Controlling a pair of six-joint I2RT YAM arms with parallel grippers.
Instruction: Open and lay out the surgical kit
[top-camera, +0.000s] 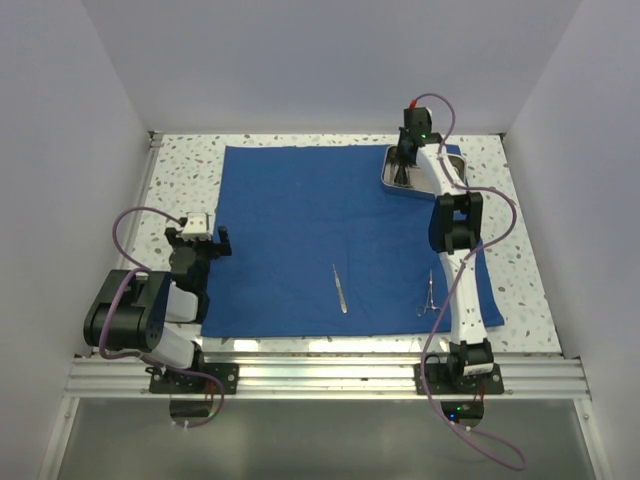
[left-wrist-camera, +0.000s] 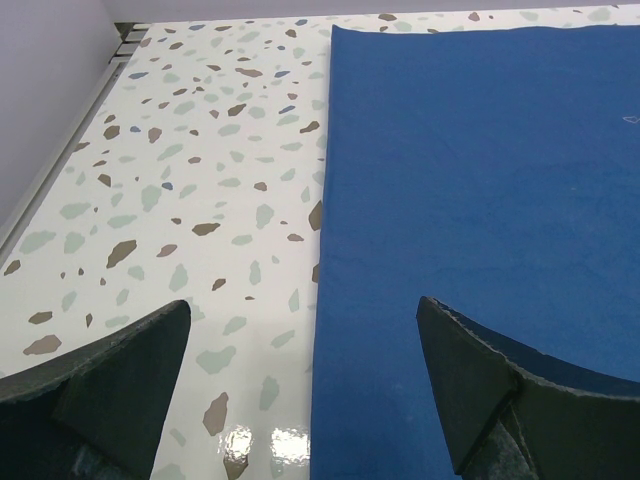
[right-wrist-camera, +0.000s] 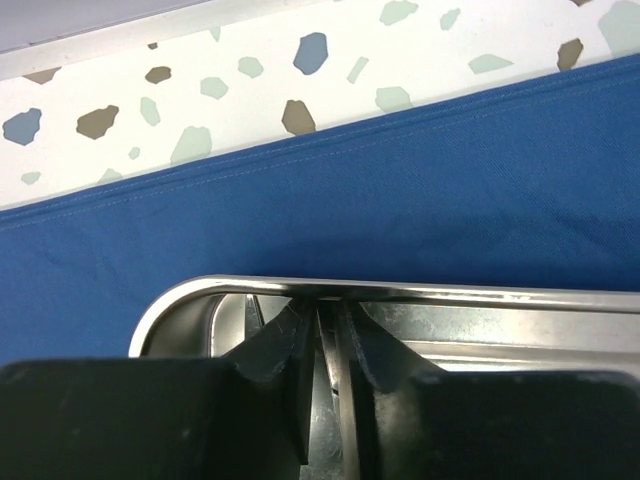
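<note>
The steel tray (top-camera: 430, 191) sits at the back right of the blue cloth. My right gripper (top-camera: 405, 150) is down inside it at the left end; in the right wrist view its fingertips (right-wrist-camera: 330, 318) are close together over slim metal instruments, and I cannot tell whether anything is between them. A knife-like instrument (top-camera: 340, 290) lies alone on the middle-lower cloth, and scissor-like forceps (top-camera: 430, 300) lie at the lower right. My left gripper (top-camera: 197, 238) stands open and empty at the cloth's left edge.
The blue cloth (top-camera: 280, 200) is mostly bare across the left and middle. Speckled table (left-wrist-camera: 200, 200) shows around it. Pale walls bound the back and sides.
</note>
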